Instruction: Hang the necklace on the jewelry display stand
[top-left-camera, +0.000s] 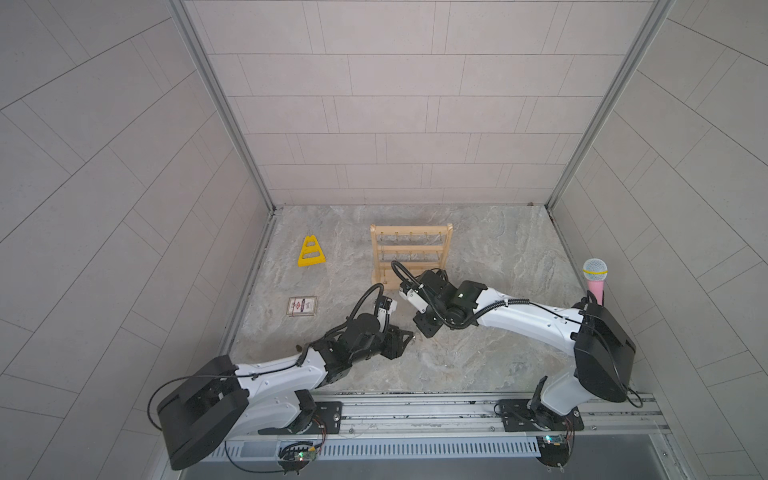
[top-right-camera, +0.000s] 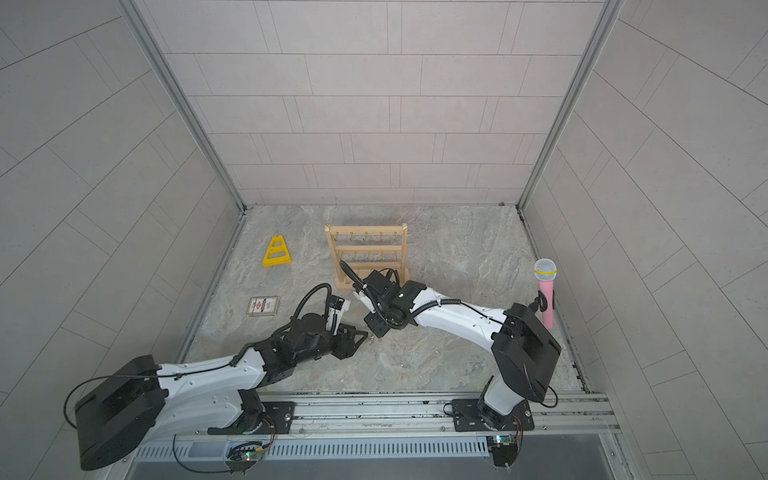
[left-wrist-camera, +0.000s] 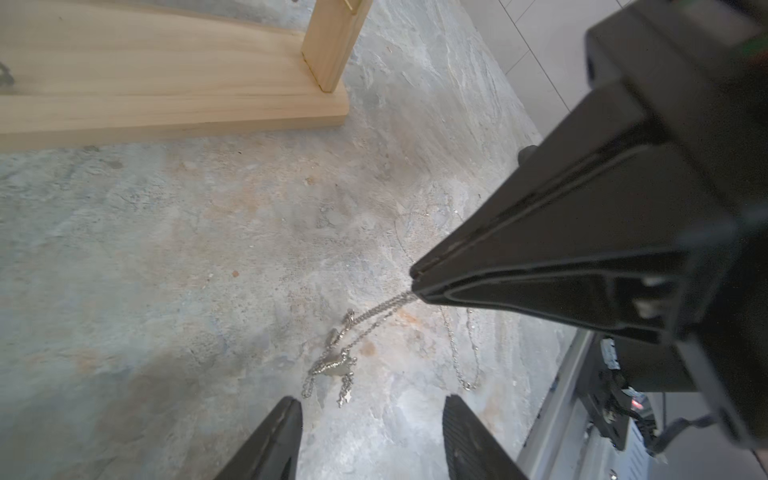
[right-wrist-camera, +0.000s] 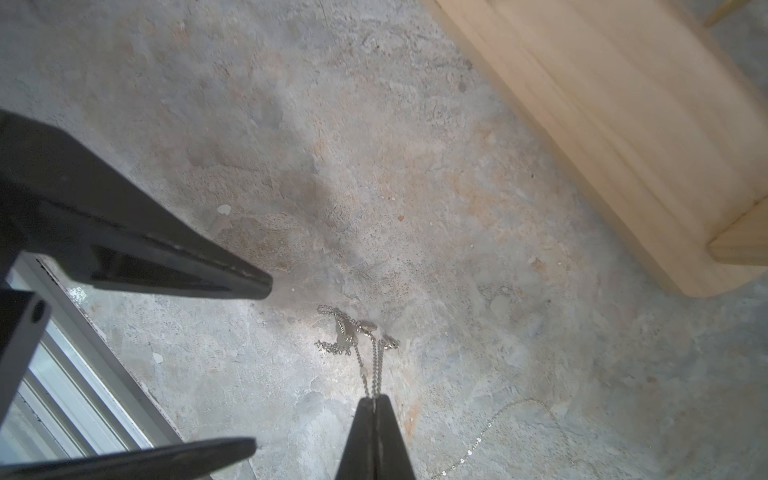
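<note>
The silver chain necklace (left-wrist-camera: 348, 344) (right-wrist-camera: 344, 328) hangs doubled from my right gripper, which is shut on it at its fingertips; its lower part is bunched on or just over the grey surface. My left gripper is open beside the bunched chain, nothing between its fingers, its tips on the left of the right wrist view. The wooden display stand (top-left-camera: 412, 229) (top-right-camera: 365, 229) stands behind both grippers, its base board (right-wrist-camera: 608, 120) near them and its lower part partly hidden by the right arm in the top views.
A yellow triangular object (top-left-camera: 310, 253) and a small framed card (top-left-camera: 302, 305) lie on the left. A pink microphone (top-left-camera: 595, 280) is at the far right. Another loop of thin chain (left-wrist-camera: 472, 352) shows right of the necklace bunch. The back corners of the surface are clear.
</note>
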